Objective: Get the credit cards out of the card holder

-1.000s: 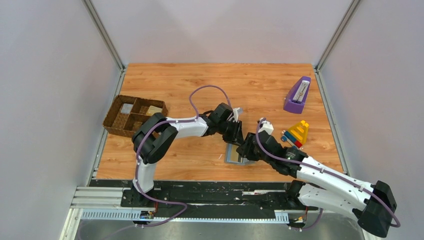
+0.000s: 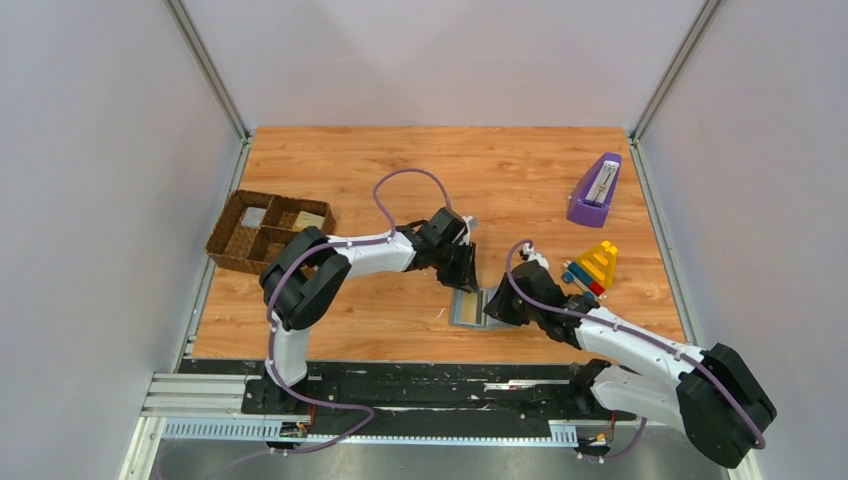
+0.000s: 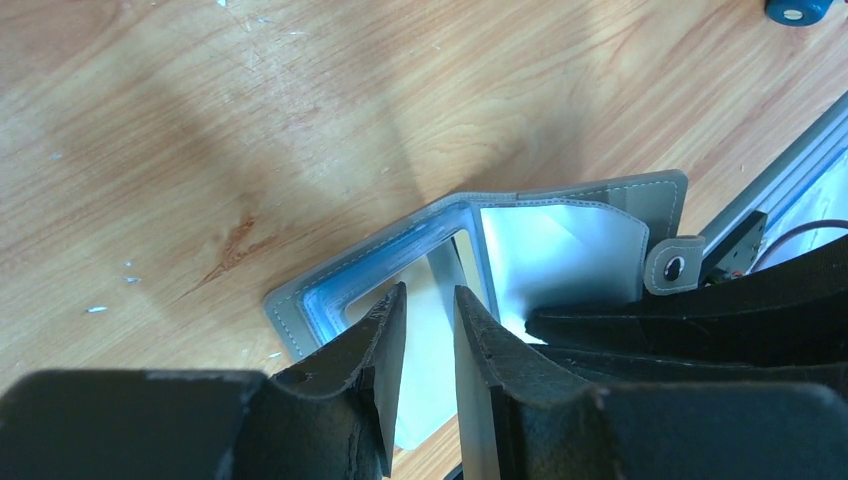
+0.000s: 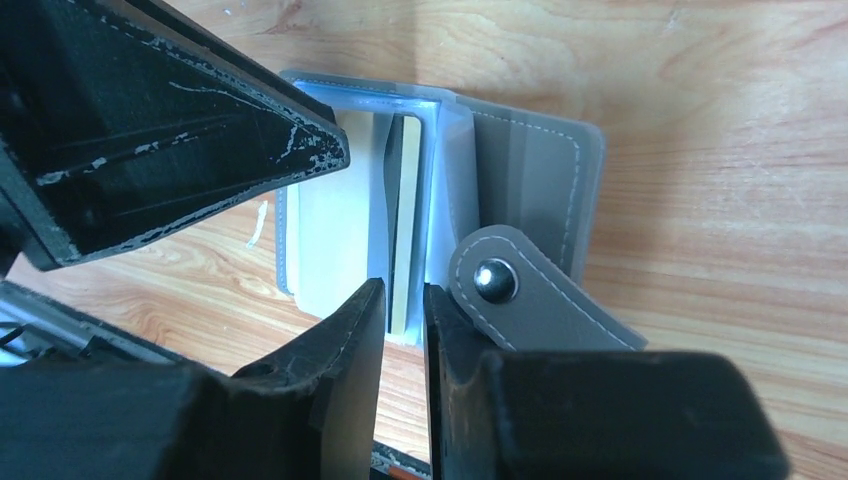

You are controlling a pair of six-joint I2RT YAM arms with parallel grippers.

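Observation:
A grey card holder [image 2: 469, 311] lies on the table, its flap with a snap strap [image 4: 540, 290] on the right side. Both grippers are at it. In the left wrist view a pale panel [image 3: 424, 340] shows in the narrow gap of my left gripper; whether the fingers clasp it I cannot tell. My right gripper stands part open, fingertips over the holder's inner fold, where a dark strip and a pale card edge [image 4: 406, 230] show in the slot. One left finger [image 4: 200, 140] hangs over the pocket's far end.
A brown compartment box [image 2: 222, 245] with pale flat pieces stands at the left. To the right are a purple stapler-like object [image 2: 595, 190] and a yellow toy [image 2: 600, 263] with coloured parts. Table room behind the arms is clear.
The right arm has shifted slightly; its gripper now sits a little further right and lower on the holder, showing more of it. My left arm has hardly moved.

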